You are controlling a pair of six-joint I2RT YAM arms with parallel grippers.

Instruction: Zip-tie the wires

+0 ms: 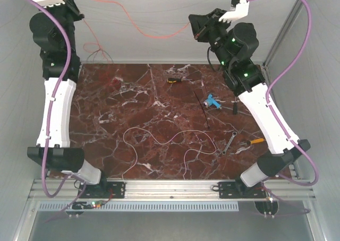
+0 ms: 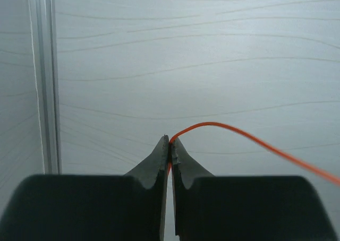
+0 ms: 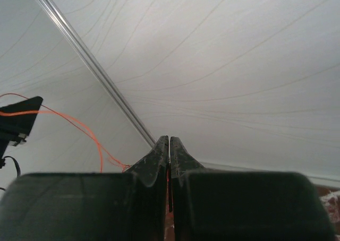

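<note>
A long orange-red wire (image 1: 125, 10) hangs in a sag between my two raised grippers. My left gripper (image 1: 81, 16), high at the back left, is shut on it; in the left wrist view the wire (image 2: 234, 128) arches from the fingertips to the right. Loose strands of red wire (image 1: 98, 52) dangle below that gripper. At the back right my right gripper (image 1: 194, 35) is shut, with the wire reaching its fingers and a thread of red showing between the fingers. A thin black zip tie (image 1: 202, 109) lies on the marbled table.
Blue tool (image 1: 212, 101), yellow-black tool (image 1: 174, 80), wrench (image 1: 229, 143), orange-handled tool (image 1: 256, 141) and dark-handled tool (image 1: 235, 108) lie on the table. A pale cord (image 1: 171, 138) curves across the front. The left-middle of the table is clear.
</note>
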